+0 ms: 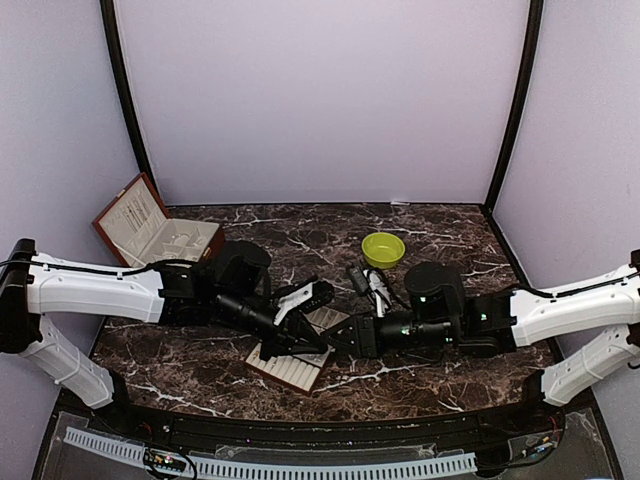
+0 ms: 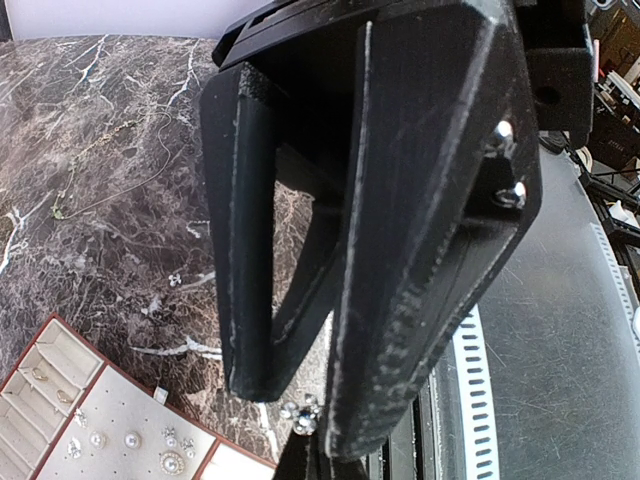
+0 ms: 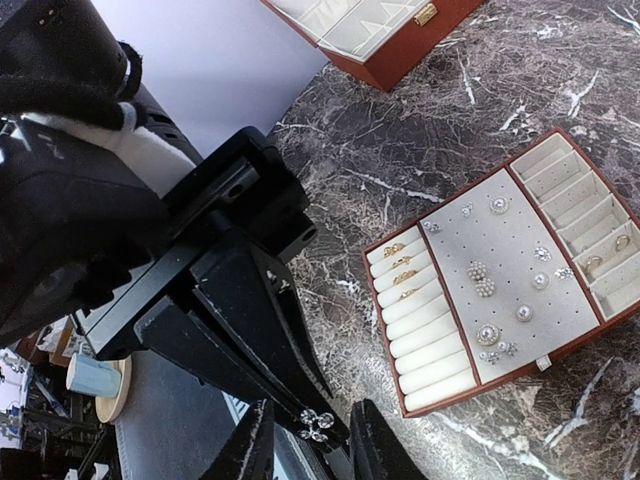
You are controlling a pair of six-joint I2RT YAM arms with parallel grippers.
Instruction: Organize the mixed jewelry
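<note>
My left gripper and right gripper meet over the jewelry tray. A small sparkly flower-shaped stud sits at the left gripper's shut fingertips, seen in both wrist views. In the right wrist view, my right gripper's two fingertips stand apart, either side of that stud. The tray has ring rolls with gold rings, a pad with pearl and crystal earrings, and compartments holding some rings.
An open jewelry box stands at the back left. A green bowl is at the back right. A thin chain lies on the marble table. The table's front edge is close below the grippers.
</note>
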